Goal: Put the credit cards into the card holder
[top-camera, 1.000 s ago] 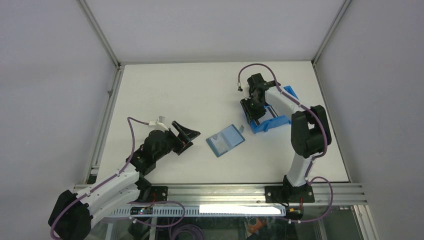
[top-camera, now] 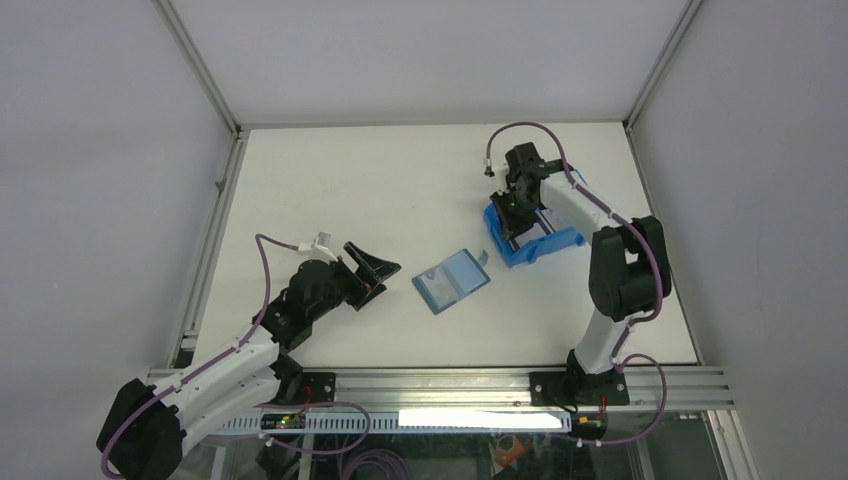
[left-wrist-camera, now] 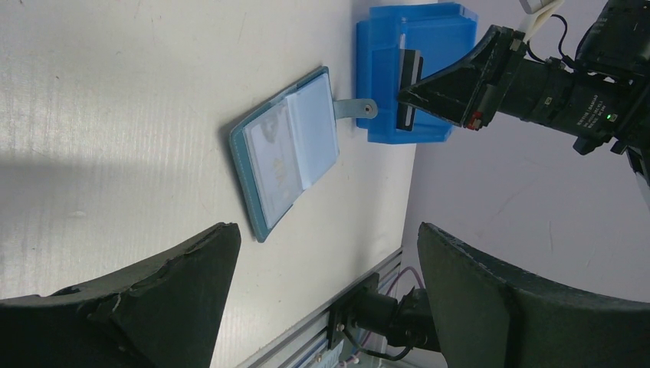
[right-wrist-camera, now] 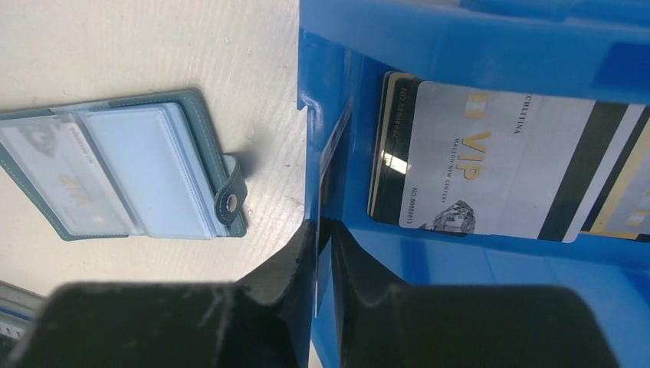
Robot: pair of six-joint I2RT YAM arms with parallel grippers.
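The teal card holder (top-camera: 451,281) lies open on the table, clear sleeves upward, with a card showing in one sleeve (right-wrist-camera: 65,176). To its right is the blue box (top-camera: 548,247), where silver VIP cards (right-wrist-camera: 475,161) lie stacked. One card (right-wrist-camera: 333,149) stands on edge by the box's left wall, its lower part between the fingertips of my right gripper. Those fingers are close together, and whether they grip the card is unclear. The left gripper stands open and empty, left of the card holder.
The holder's strap (left-wrist-camera: 356,109) points toward the box, with a small gap between them. Raised walls (right-wrist-camera: 490,42) surround the cards. Bare table (top-camera: 350,190) spreads across the left and back.
The right gripper has shifted slightly rightward over the box, and the right arm has moved right with it. The left arm and card holder have stayed put.
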